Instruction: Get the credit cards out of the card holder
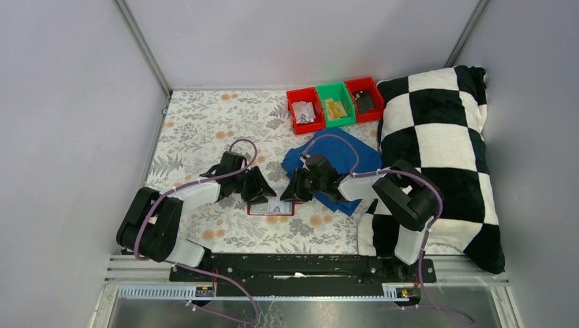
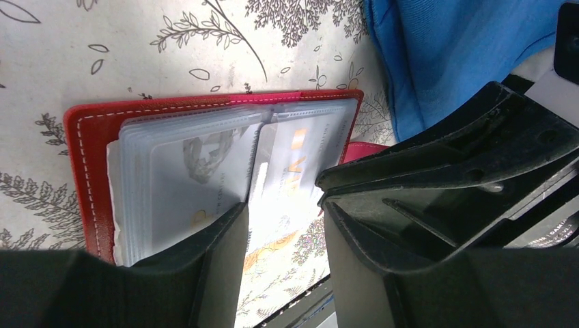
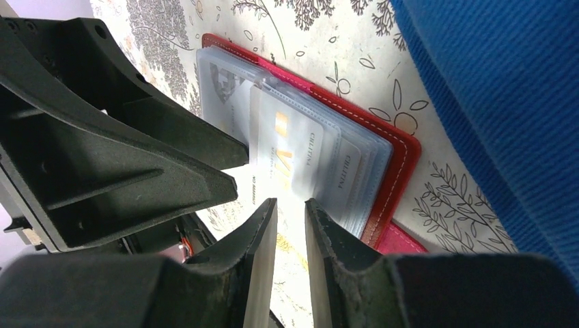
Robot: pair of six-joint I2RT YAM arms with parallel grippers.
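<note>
The red card holder (image 2: 87,184) lies spread out on the table, with clear sleeves on both halves. In the left wrist view a stack of cloudy sleeves (image 2: 171,178) fills its left half, and a pale card with orange print (image 2: 295,150) shows in the right half. My left gripper is open above the middle, its fingers apart over the sleeves. Close by on the right half, my right gripper is part open with a narrow gap. Pale card or sleeve surface shows through that gap; whether the tips touch it is unclear.
Blue cloth (image 1: 358,158) lies behind and right of the holder. Red (image 1: 298,96), green (image 1: 329,89) and another red bin (image 1: 356,83) stand at the back, with small items inside. A checkered cushion (image 1: 435,140) fills the right side. Table at back left is clear.
</note>
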